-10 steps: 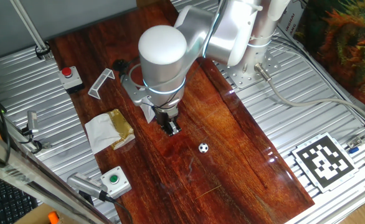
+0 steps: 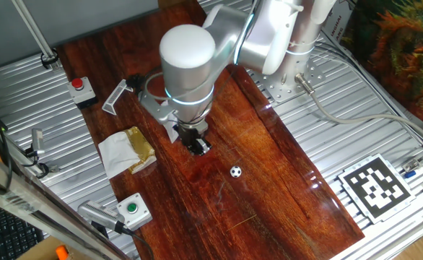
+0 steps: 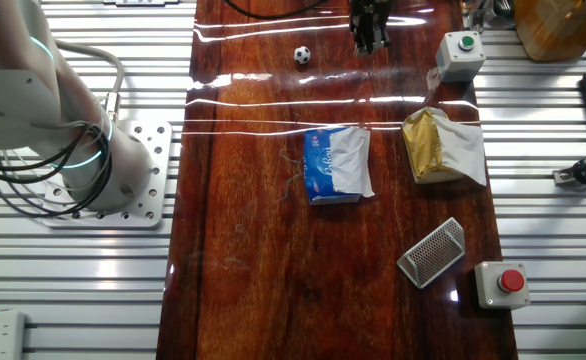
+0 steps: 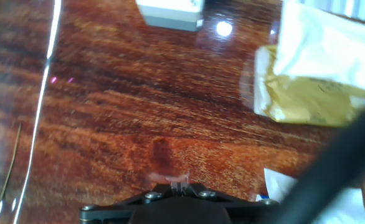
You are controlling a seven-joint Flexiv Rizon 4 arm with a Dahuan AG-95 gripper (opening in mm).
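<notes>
My gripper hangs over the dark wooden table, to the left of a small black-and-white ball in exterior view 1. In exterior view 2 the same gripper is at the top, apart from the ball. Its fingertips come together at the bottom of the wrist view, looking shut, and nothing shows between them. A blue-and-white tissue pack lies behind the gripper, mostly hidden by the arm in exterior view 1. Beside it is a gold-and-white tissue pack.
Along one table edge are a green-button box, a red-button box and a perforated metal bracket. A marker board lies off the table. Bare wood surrounds the ball, with a wide clear stretch toward the front.
The arm's wrist has turned and shifted slightly, its dark side part moving a little left and down in exterior view 1. The gripper's tip is nearly in place; ball and packs are unmoved.
</notes>
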